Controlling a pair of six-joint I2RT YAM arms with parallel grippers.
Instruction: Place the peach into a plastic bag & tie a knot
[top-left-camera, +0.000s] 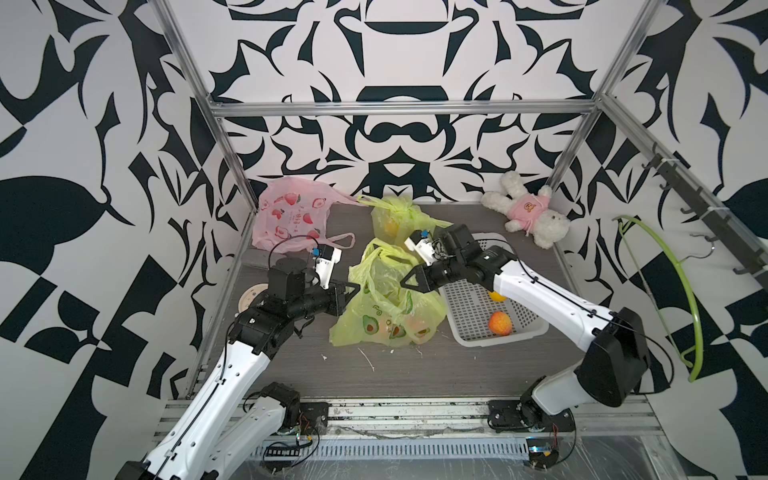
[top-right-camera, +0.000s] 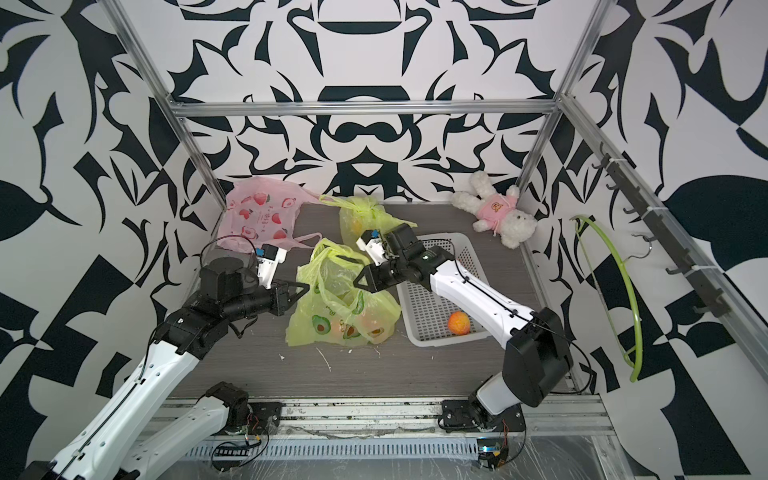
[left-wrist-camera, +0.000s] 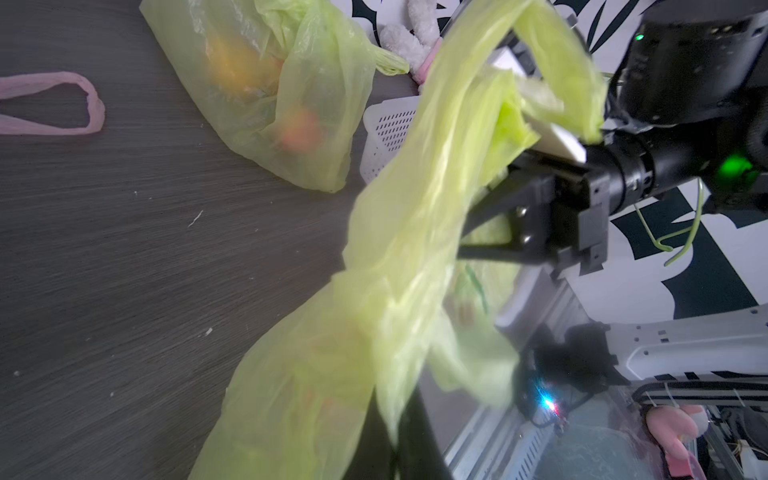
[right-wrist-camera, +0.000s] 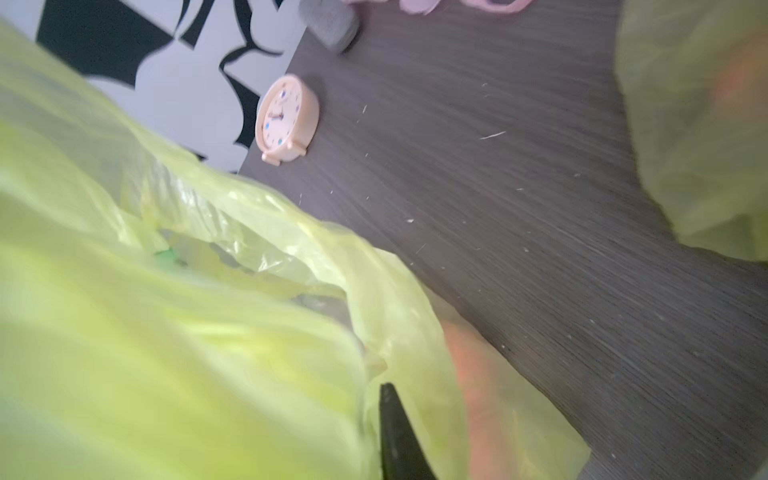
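Observation:
A yellow-green plastic bag (top-left-camera: 388, 320) printed with avocados stands in the middle of the table. Pinkish-orange patches show through its film, with one blurred patch (right-wrist-camera: 480, 392) in the right wrist view; the peach itself cannot be made out. My left gripper (top-left-camera: 355, 291) is shut on gathered bag film, which rises from its fingers in the left wrist view. At the bag's upper right, my right gripper (top-left-camera: 408, 281) is partly open. Its fingers (left-wrist-camera: 512, 252) stand slightly apart behind a loop of film in the left wrist view. No knot can be made out.
A grey basket (top-left-camera: 472, 342) on the right holds an orange-red fruit (top-left-camera: 500, 323) and a yellow one (top-left-camera: 497, 296). Behind are another yellow-green bag (top-left-camera: 396, 220), a pink bag (top-left-camera: 292, 212) and a plush toy (top-left-camera: 529, 209). The front strip of table is clear.

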